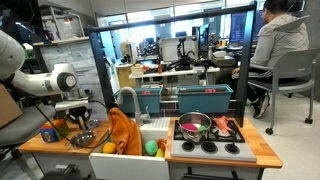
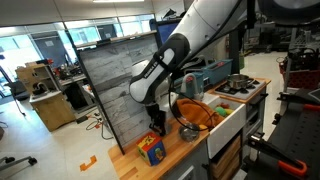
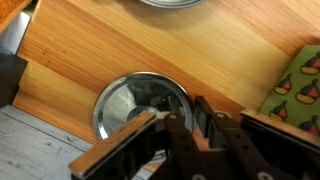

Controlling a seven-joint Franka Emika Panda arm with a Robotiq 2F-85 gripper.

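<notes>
A round, shiny metal lid or bowl lies on the wooden counter in the wrist view. My gripper is over its right side, fingertips close together near the rim. Whether they touch the metal or have anything between them is unclear. From the first exterior view, my gripper points down at the counter's left end. The second exterior view has the gripper just behind a colourful box, with round metalware to its right.
Another metal rim shows at the wrist view's top, and a green sailboat-patterned item lies at right. An orange cloth hangs by the sink. Farther right stands a stove with a pot.
</notes>
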